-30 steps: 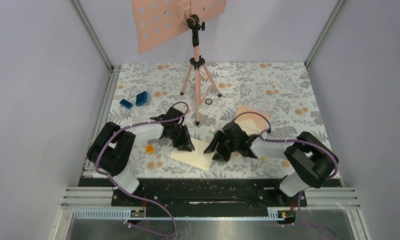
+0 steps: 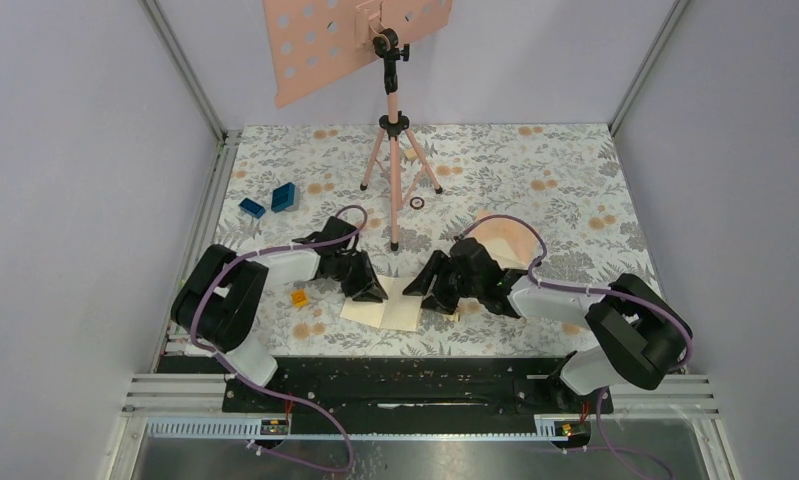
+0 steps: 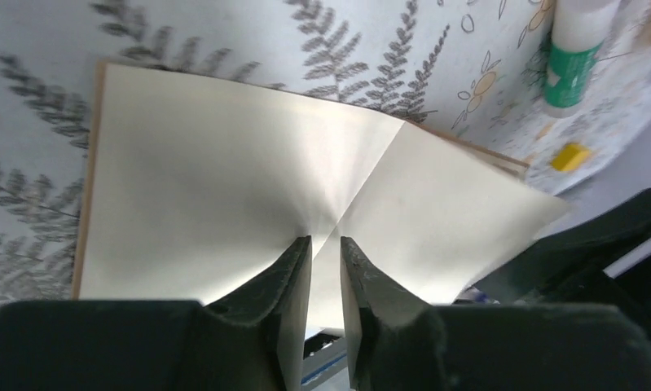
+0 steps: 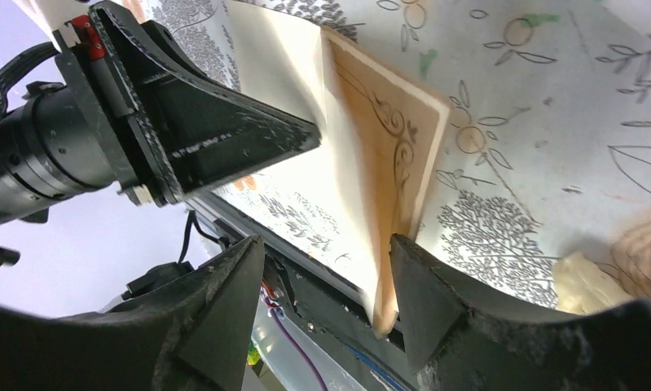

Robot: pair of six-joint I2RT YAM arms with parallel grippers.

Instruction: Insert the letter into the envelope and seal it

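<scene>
A cream sheet with a crease lies on a kraft envelope (image 4: 411, 147) near the table's front, its near part lifted off the brown paper in the right wrist view. My left gripper is shut and pressed at the sheet; whether paper is between its fingertips is hard to tell. My right gripper stands open at the right edge, with the envelope's edge and lifted sheet between or just beyond its fingers.
A glue stick (image 3: 573, 65) and a small yellow block (image 3: 570, 156) lie nearby. A tripod (image 2: 394, 180) stands behind, blue trays (image 2: 285, 197) at back left, more paper (image 2: 505, 230) at right.
My right gripper and arm have shifted slightly from where they were a second ago. The left gripper is almost unmoved.
</scene>
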